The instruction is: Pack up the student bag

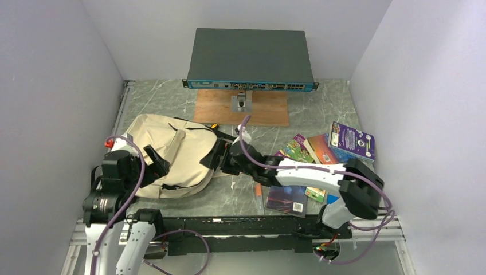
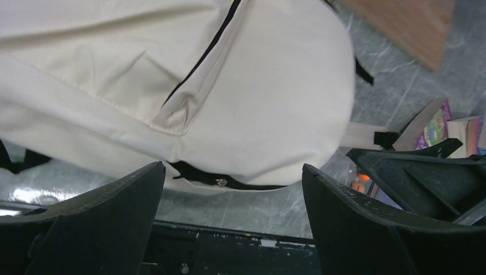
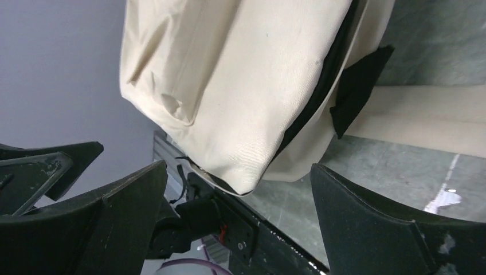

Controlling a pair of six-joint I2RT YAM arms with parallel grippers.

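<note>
A cream student bag lies flat on the left of the grey table, its dark zip opening showing along the edge in the right wrist view. Over the bag's left side hangs my left gripper, its fingers part open with nothing between them. My right gripper stands open at the bag's right edge, the rim of the bag beyond its fingers. On the right lie several books, among them a purple one, an orange one and a dark one.
An orange-handled cutter lies near the front edge. A dark rack unit stands at the back above a wooden board. My right arm spans over part of the books. A cream strap extends right from the bag.
</note>
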